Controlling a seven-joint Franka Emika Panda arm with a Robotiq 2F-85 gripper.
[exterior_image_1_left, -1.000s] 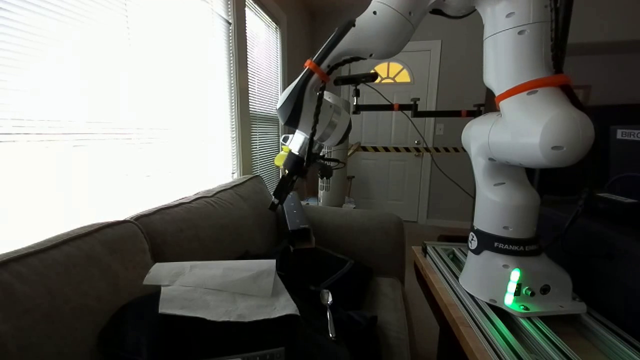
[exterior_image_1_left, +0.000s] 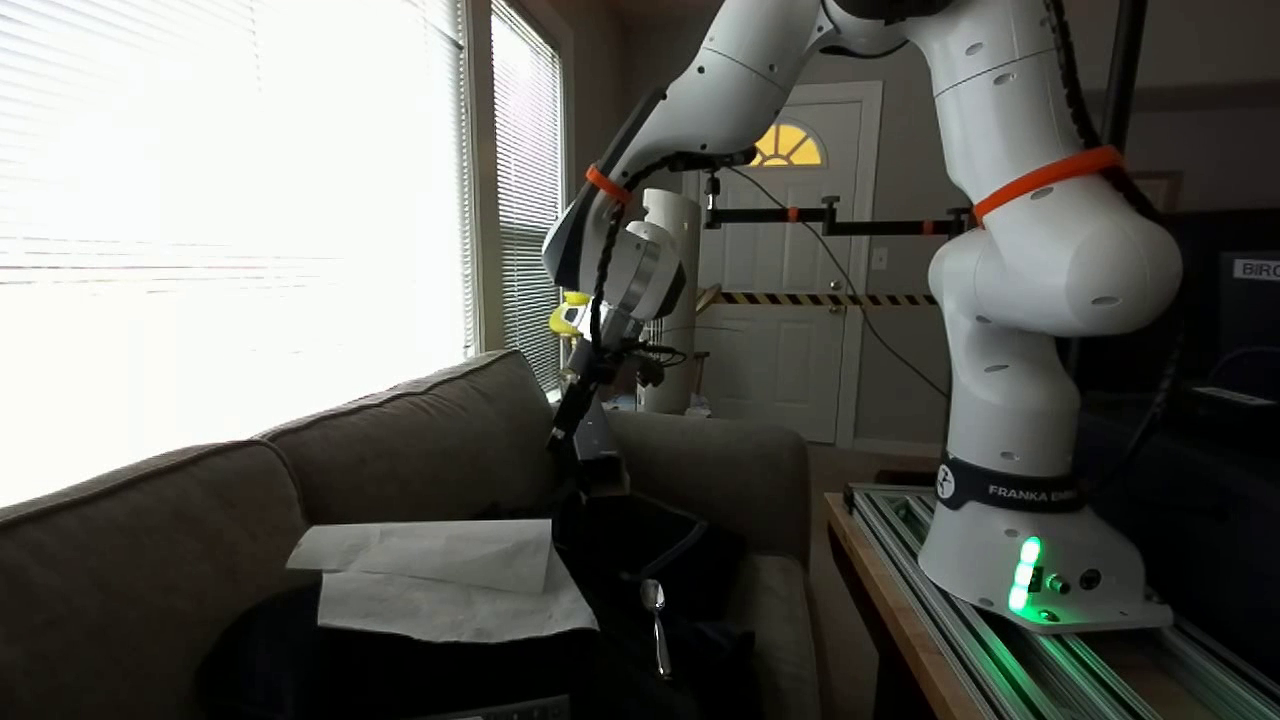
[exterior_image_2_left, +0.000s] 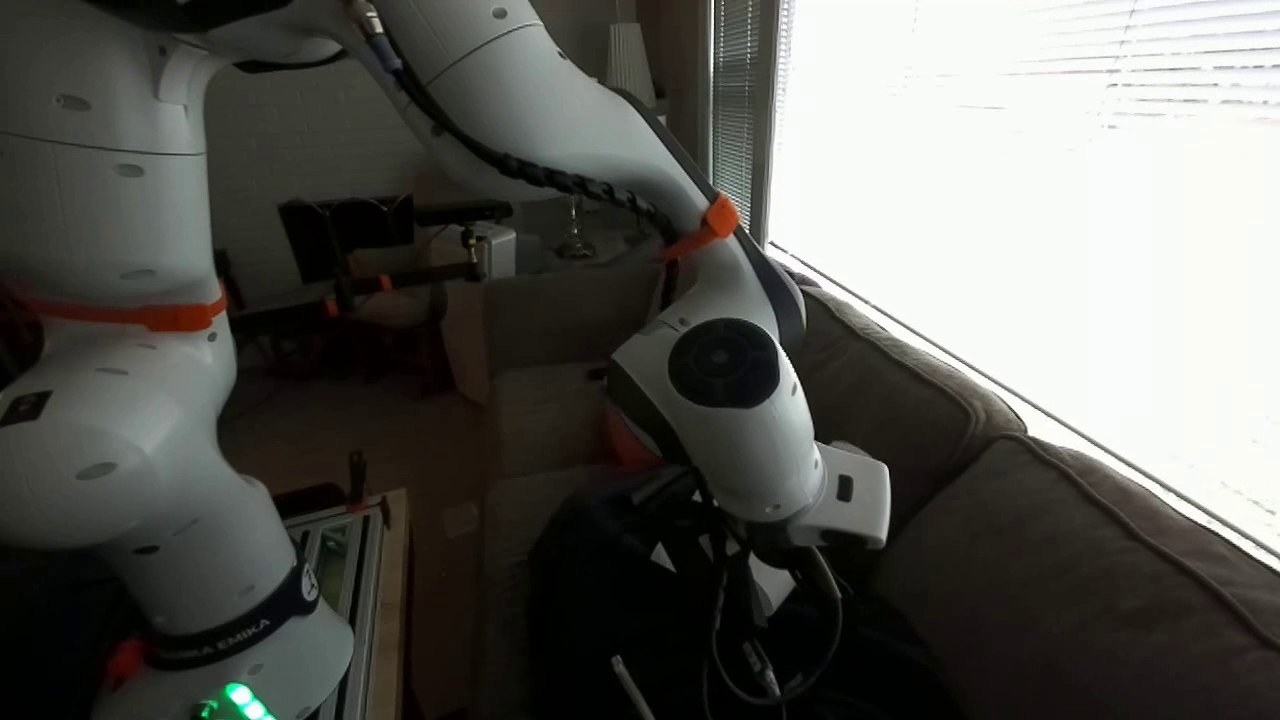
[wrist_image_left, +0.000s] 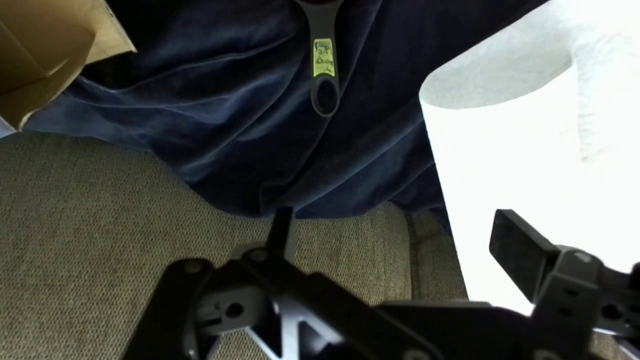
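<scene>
My gripper is open, its fingers wide apart and nothing held between them. In the wrist view, the left finger (wrist_image_left: 282, 234) shows against sofa fabric and the right one against a large white sheet (wrist_image_left: 510, 156) with a curled edge. A dark grey utensil handle (wrist_image_left: 324, 57) with a yellow label lies on dark blue cloth (wrist_image_left: 240, 120) at the top. From exterior view 1, the gripper (exterior_image_1_left: 564, 432) hangs beside a grey box-like object (exterior_image_1_left: 596, 450) at the sofa's far end. White paper (exterior_image_1_left: 444, 576) and a metal spoon (exterior_image_1_left: 657, 624) lie nearer the camera.
An open cardboard box (wrist_image_left: 54, 54) fills the wrist view's upper left corner. The sofa backrest (exterior_image_1_left: 420, 420) runs along the window. In exterior view 2, the wrist blocks sight of the fingers, and a loose cable (exterior_image_2_left: 837, 636) hangs below it.
The arm has come down somewhat, and the gripper sits lower, closer to the grey box-like object and steeper. The paper and spoon have stayed in place.
</scene>
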